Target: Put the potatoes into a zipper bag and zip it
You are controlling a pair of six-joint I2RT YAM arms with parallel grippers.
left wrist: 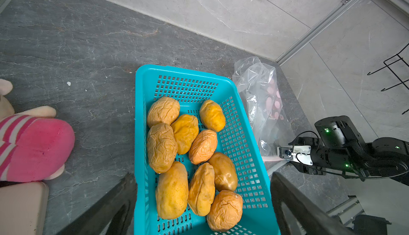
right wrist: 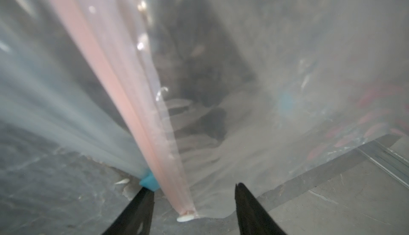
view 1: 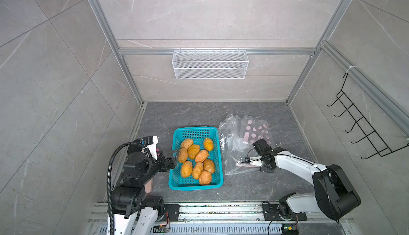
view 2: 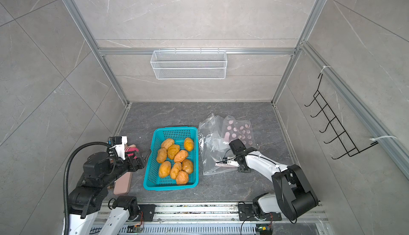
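Note:
Several potatoes (view 1: pixel 193 151) lie in a turquoise perforated basket (view 1: pixel 196 129) at the middle of the counter. Right of it lie clear plastic zipper bags (view 2: pixel 208 145), one printed with pink dots. My left gripper (view 1: pixel 169 161) hangs open at the basket's left side, holding nothing. My right gripper is low at the near end of the bags, its fingers apart, with a bag's pink zipper edge (right wrist: pixel 140 137) between and in front of them.
A pink striped plush toy (left wrist: pixel 36 147) and a beige object (left wrist: pixel 21 205) lie left of the basket. A white wire rack (view 2: pixel 188 66) hangs on the back wall and a black hook rack (view 2: pixel 336 124) on the right wall. The back strip of counter is clear.

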